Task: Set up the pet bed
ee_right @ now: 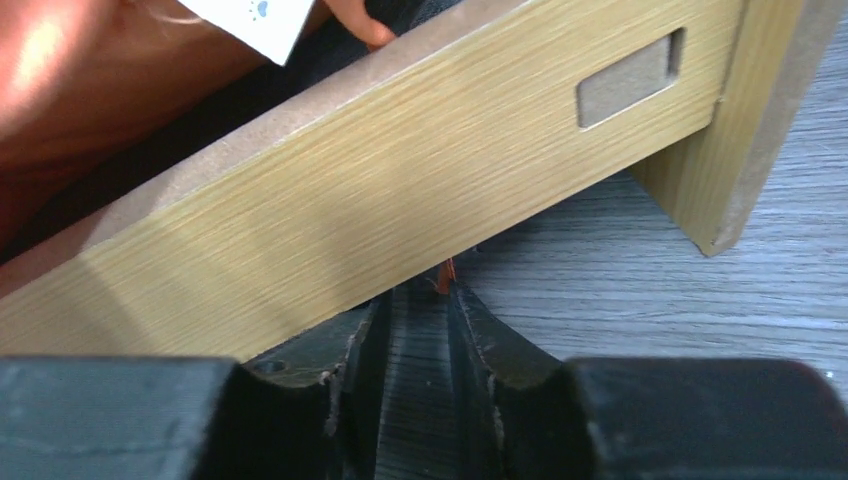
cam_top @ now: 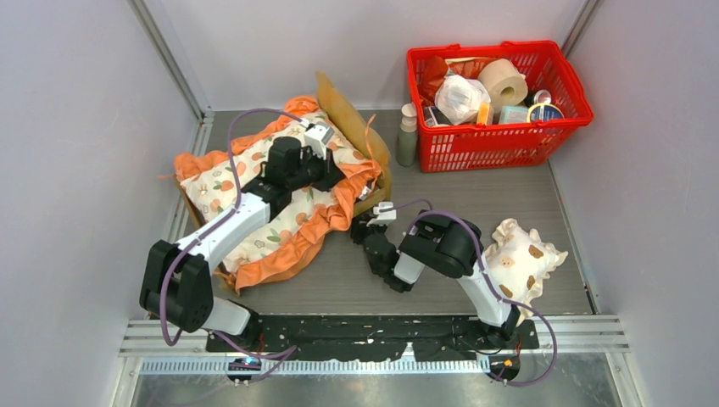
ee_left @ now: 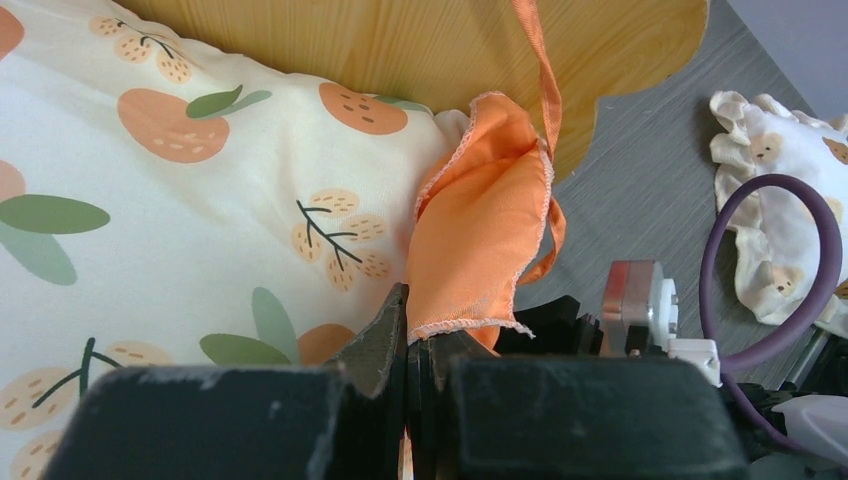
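Note:
The wooden bed (cam_top: pixel 339 106) holds a patterned cushion (ee_left: pixel 180 260) with orange ruffled trim. My left gripper is shut on an orange fabric corner (ee_left: pixel 475 230), with the fabric between its fingers. My right gripper is low beside the bed's wooden rail (ee_right: pixel 350 180), part open, with a small orange strand (ee_right: pixel 445 275) showing just beyond its fingertips under the rail. The small spotted pillow (cam_top: pixel 517 263) lies on the floor at the right.
A red basket (cam_top: pixel 483 148) of mixed items stands at the back right, with a grey-green bottle (cam_top: pixel 406 140) beside it. Bare floor (cam_top: pixel 466 191) lies between bed, basket and pillow.

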